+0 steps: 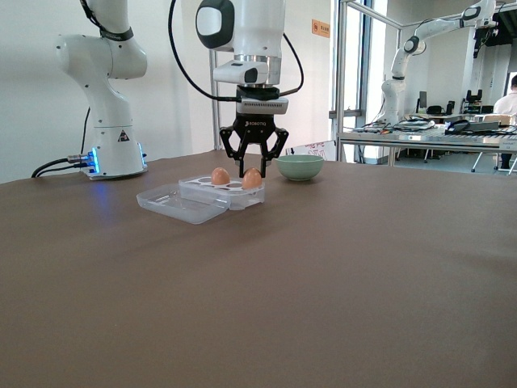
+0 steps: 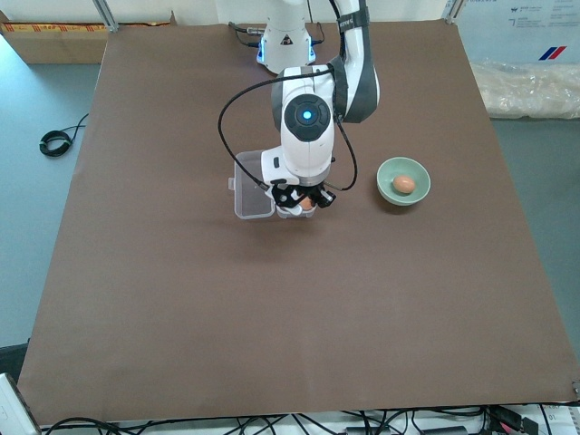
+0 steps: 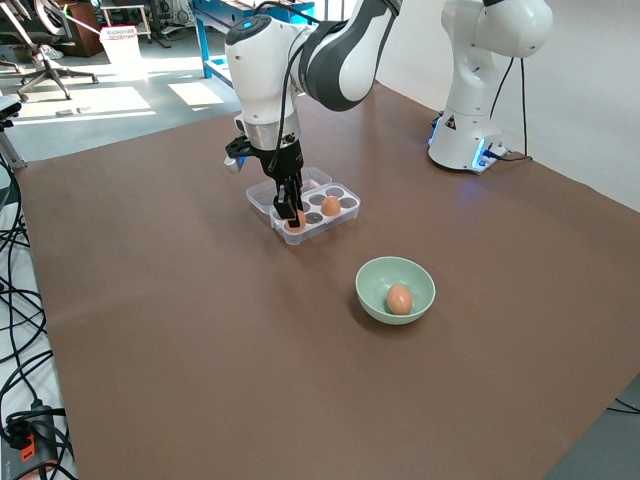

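The black gripper [image 1: 252,171] hangs low over a clear plastic egg box [image 1: 197,202], beside the brown egg [image 1: 252,179] at the box's right end; whether it touches or holds that egg I cannot tell. A second egg [image 1: 220,177] sits in the box, its lid folded open. In the right view the gripper [image 3: 292,222] hides part of the near egg, with the other egg [image 3: 331,206] clear. A mint-green bowl [image 3: 370,280] holds another egg [image 3: 399,300], to the right of the box in the left view.
The brown table [image 2: 299,308] is clear across its front and sides. The white base of the robot arm [image 3: 456,141] stands at the back with cables. Cables [image 2: 109,426] lie along the outside of the table's front edge.
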